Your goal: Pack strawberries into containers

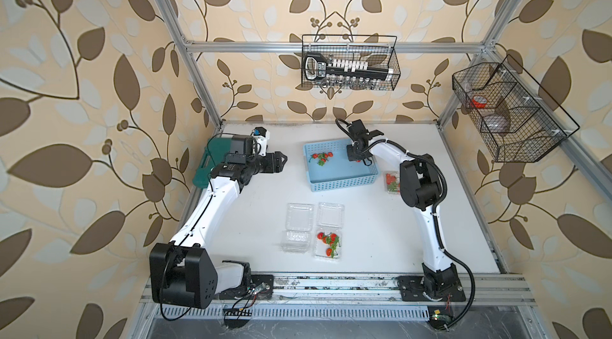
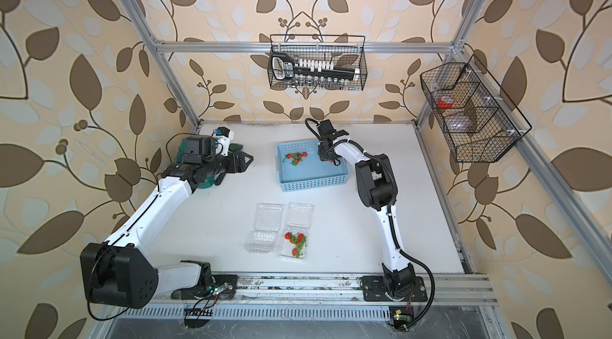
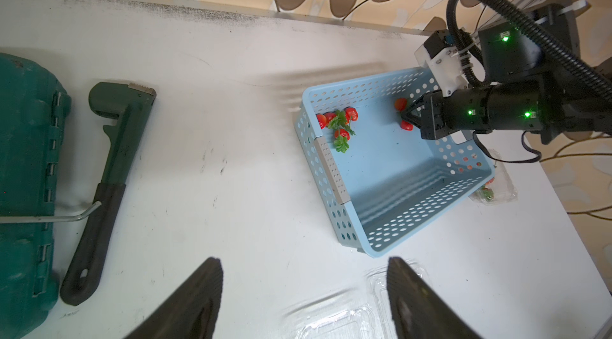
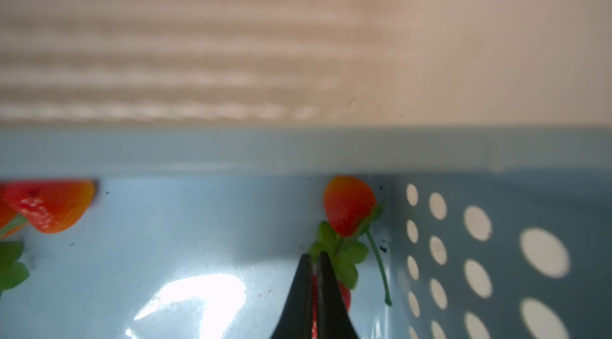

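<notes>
The blue basket (image 1: 341, 181) holds strawberries at both ends. A cluster of strawberries (image 3: 342, 134) with green leaves lies by its left wall. In its far right corner, one strawberry (image 4: 348, 205) sits just ahead of my right gripper; another red berry shows partly behind the fingers. The right fingers are shut, with nothing held between them. Above the table, left of the basket, my left gripper is open and empty. In front are an empty clear container (image 1: 296, 241) and one with several strawberries (image 1: 329, 251), both lids folded back.
A packed clear container (image 1: 392, 183) lies right of the basket, partly beneath the right arm. At the left are a green case (image 3: 25, 179) and a pipe wrench (image 3: 118, 154). White table is bare between the wrench and the basket. The basket's far rim (image 4: 255, 151) is close to the right wrist.
</notes>
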